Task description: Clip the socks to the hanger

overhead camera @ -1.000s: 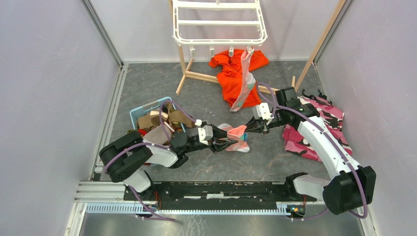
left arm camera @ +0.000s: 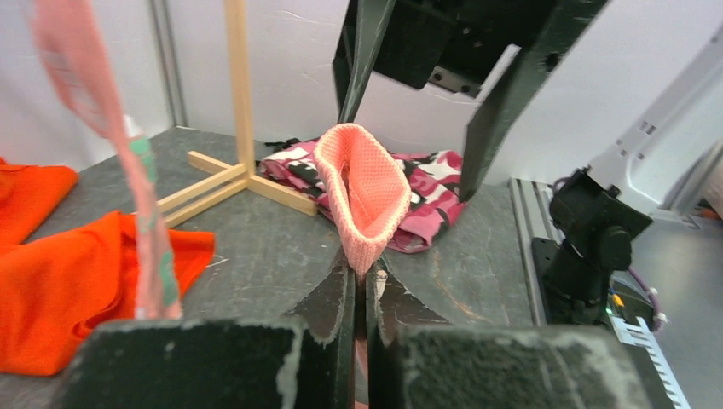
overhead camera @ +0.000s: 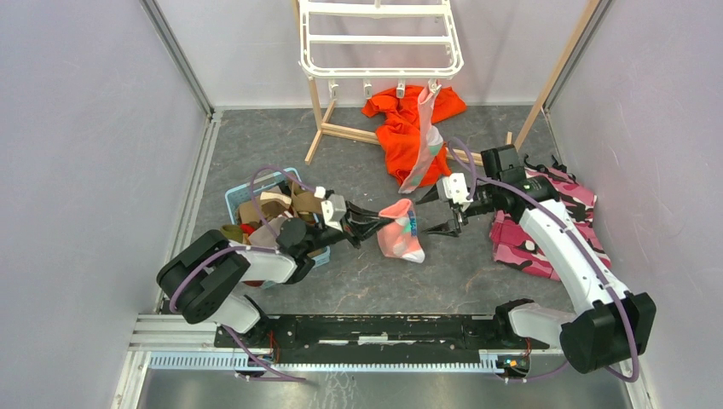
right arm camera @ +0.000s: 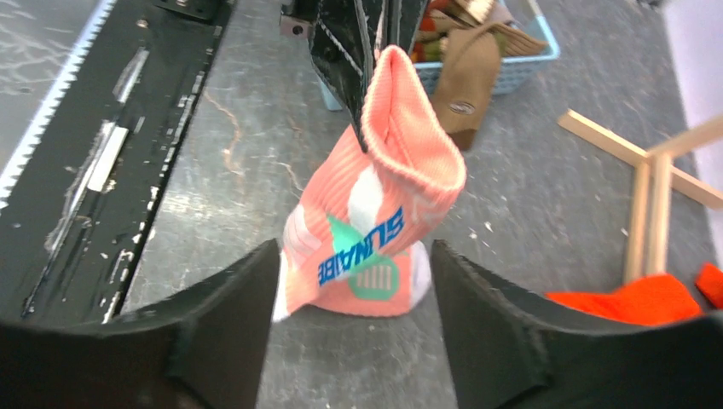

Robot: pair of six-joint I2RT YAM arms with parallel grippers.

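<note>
A pink sock [overhead camera: 399,237] with teal print hangs from my left gripper [overhead camera: 384,218], which is shut on its cuff; in the left wrist view the folded cuff [left arm camera: 362,192] rises above the fingertips. My right gripper [overhead camera: 435,215] is open, just right of that sock, its fingers apart and empty; the right wrist view shows the sock [right arm camera: 358,239] ahead of them. A second pale pink sock [overhead camera: 424,145] hangs by a clip from the white hanger rack [overhead camera: 379,72] at the back, over the orange cloth.
A blue basket [overhead camera: 234,200] of clothing stands at left. Orange cloth [overhead camera: 392,128] lies beneath the rack near wooden stand feet [overhead camera: 341,132]. A pink camouflage bundle [overhead camera: 533,247] lies at right. The middle floor is mostly clear.
My left gripper has moved up-left with the sock, which now hangs left of where it was. My right gripper has let go of the sock and opened, backing slightly right.
</note>
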